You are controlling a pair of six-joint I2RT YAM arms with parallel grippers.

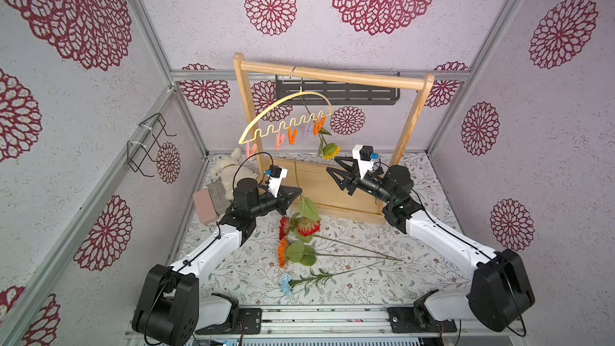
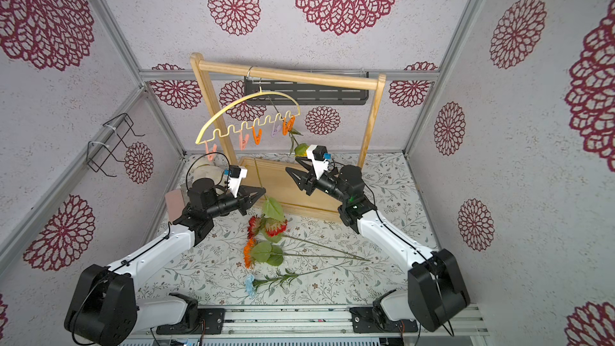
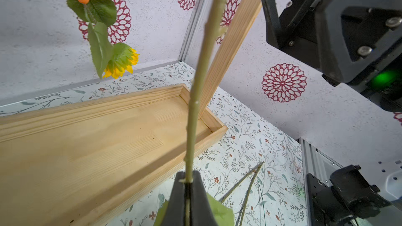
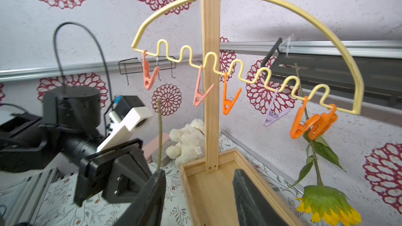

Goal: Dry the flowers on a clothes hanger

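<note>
My left gripper (image 1: 299,193) is shut on the stem of a red flower (image 1: 308,227), which hangs head down. Its stem (image 3: 196,108) rises above the fingers in the left wrist view. My right gripper stands open, with nothing between its fingers, below the yellow hanger (image 4: 312,16). From the hanger dangle several clips, among them a pink clip (image 4: 200,90), an orange clip (image 4: 227,102) and a purple clip (image 4: 274,113). A yellow sunflower (image 4: 324,203) hangs head down at the orange clips on the hanger's right end.
On the table lie another red flower (image 1: 283,226), an orange flower (image 1: 282,253) and a blue flower (image 1: 285,284). The wooden rack (image 1: 410,115) bears the hanger; a plush toy (image 1: 232,176) sits by its left post. The table's right side is clear.
</note>
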